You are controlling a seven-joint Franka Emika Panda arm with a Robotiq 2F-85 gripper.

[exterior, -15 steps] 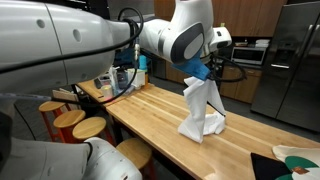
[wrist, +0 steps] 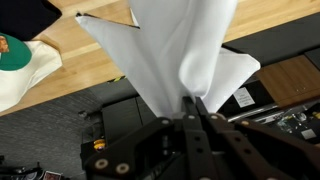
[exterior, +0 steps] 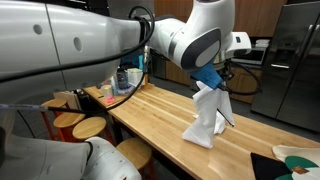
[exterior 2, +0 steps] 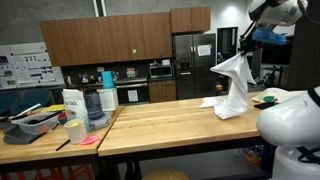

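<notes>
A white cloth [exterior: 207, 115] hangs from my gripper [exterior: 216, 85] above the wooden table, its lower end reaching down toward the tabletop. In the second exterior view the same cloth [exterior 2: 236, 85] drapes below the gripper [exterior 2: 245, 50], with another white part lying at table height beside it. Seen from the wrist, the cloth [wrist: 180, 50] spreads out from between the fingertips of the gripper. The fingers are closed with the thin fabric pinched between them. Part of the cloth hides the table beneath it.
Near the table's right end lie a dark cloth [exterior: 268, 167] and a green-and-white item [exterior: 297, 156]. Cups and containers [exterior 2: 90, 105] crowd the far end. Stools [exterior: 88, 128] stand beside the table [exterior 2: 165, 125]; its middle is clear.
My gripper has moved slightly to the right in the first exterior view, carrying the cloth with it. The hanging cloth's lower end has swung right as well.
</notes>
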